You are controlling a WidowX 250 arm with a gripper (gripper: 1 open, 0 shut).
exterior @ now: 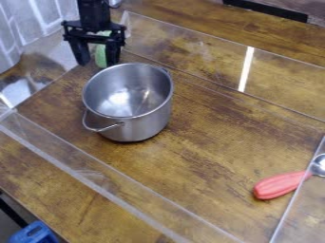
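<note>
My black gripper (pixel 93 42) hangs at the upper left, behind a large steel pot (pixel 127 100) with a wire handle. A light green object (pixel 101 55) is at the gripper, between or just behind its fingers; whether the fingers are closed on it is hard to make out at this size.
A red-handled utensil (pixel 277 184) lies at the lower right. Clear plastic edges border the wooden surface (pixel 216 123). A blue object (pixel 36 233) sits at the bottom left corner. The middle and right of the surface are clear except for the pot and the red-handled utensil.
</note>
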